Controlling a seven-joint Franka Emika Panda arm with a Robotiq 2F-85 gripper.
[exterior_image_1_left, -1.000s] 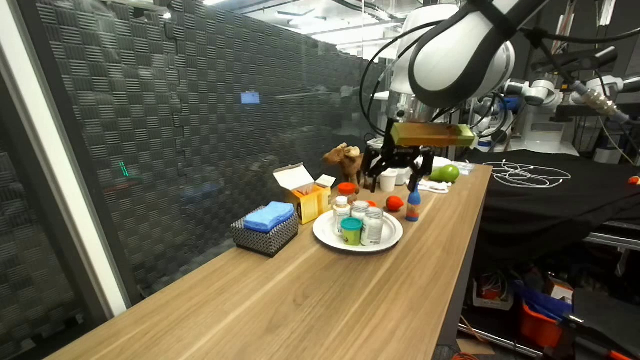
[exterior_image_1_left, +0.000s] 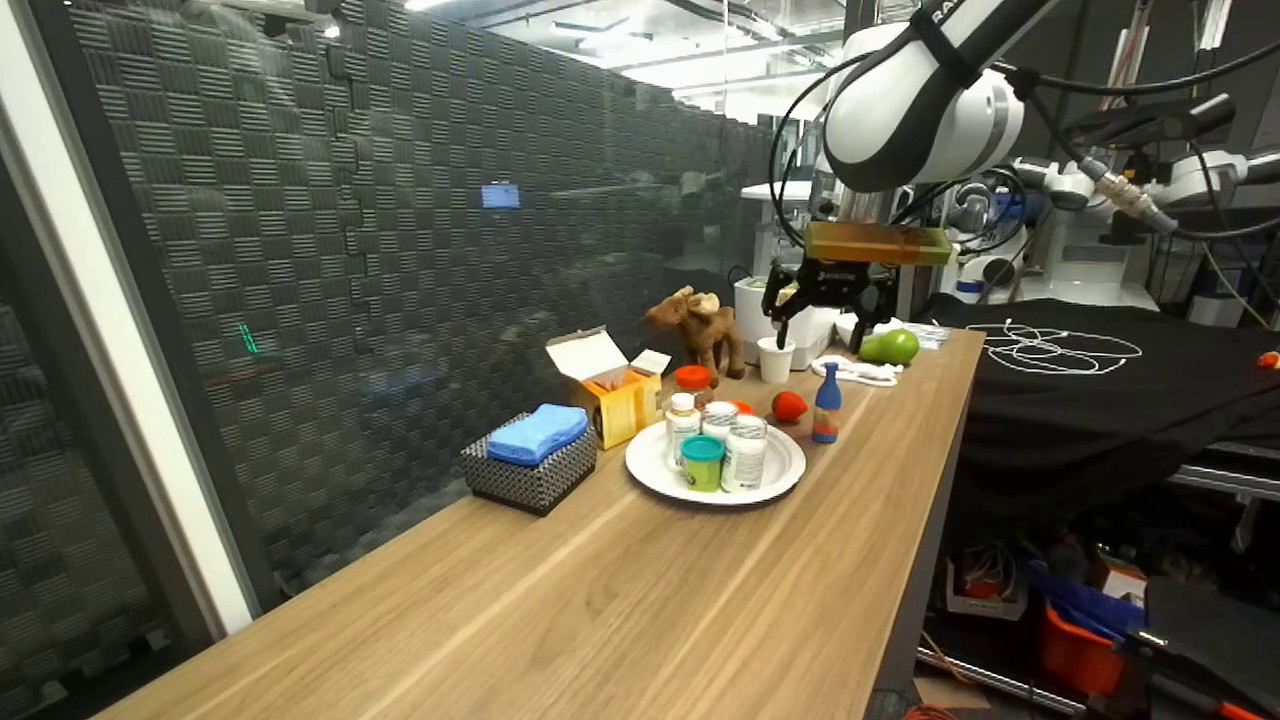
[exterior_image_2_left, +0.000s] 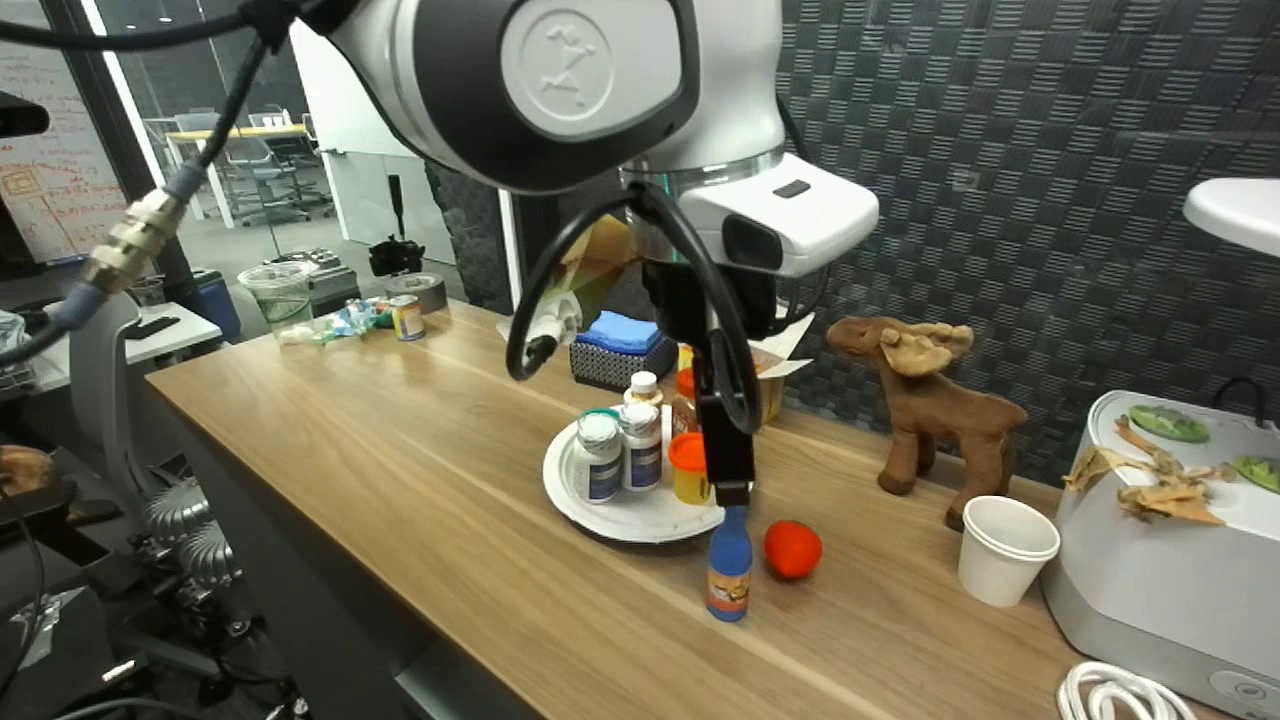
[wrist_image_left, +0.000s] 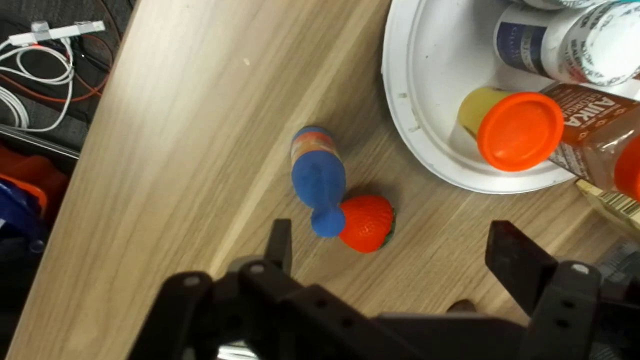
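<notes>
My gripper stands open above the wooden table, its fingers wide apart and nothing held between them. Below it in the wrist view, a red strawberry (wrist_image_left: 367, 223) lies on the wood. A blue bottle (wrist_image_left: 316, 174) with an orange-and-blue label stands upright beside it. On the white plate (exterior_image_2_left: 570, 510) are several jars and bottles, among them white bottles (exterior_image_2_left: 597, 457), a yellow tub with an orange lid (wrist_image_left: 520, 132) and a green tub with a teal lid (exterior_image_1_left: 702, 462). From exterior view 2, one dark finger (exterior_image_2_left: 727, 456) overlaps the top of the blue bottle.
A brown plush moose (exterior_image_2_left: 948, 414), white paper cups (exterior_image_2_left: 1003, 548) and a white appliance (exterior_image_2_left: 1152, 540) stand beyond the strawberry. Near the plate sit an open yellow box (exterior_image_1_left: 624, 408) and a black basket with blue cloth (exterior_image_1_left: 534, 456). The table's near end (exterior_image_1_left: 540, 612) is clear.
In exterior view 1 my arm has shifted to the right and slightly up, away from the plate. The gripper stays open, and the table objects have not moved.
</notes>
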